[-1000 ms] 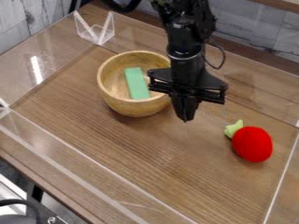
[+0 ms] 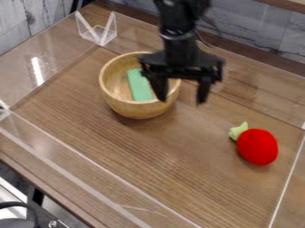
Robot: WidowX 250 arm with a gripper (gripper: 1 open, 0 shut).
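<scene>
The dark robot gripper (image 2: 180, 93) hangs over the right side of a tan bowl (image 2: 158, 109), its two fingers blurred but apart, with nothing clearly between them. Inside the bowl, on the left, lies a green block (image 2: 139, 85). A red object (image 2: 258, 148) with a pale green piece (image 2: 238, 131) at its upper left rests on the wooden table at the right, apart from the bowl.
The wooden table (image 2: 107, 169) is clear across the front and left. A small clear stand with flat panels (image 2: 98, 31) stands at the back left. A dark rounded shape (image 2: 18, 214) is at the bottom left corner.
The arm and gripper have moved up and back, and are now more blurred. The bowl, green block and red object look unmoved.
</scene>
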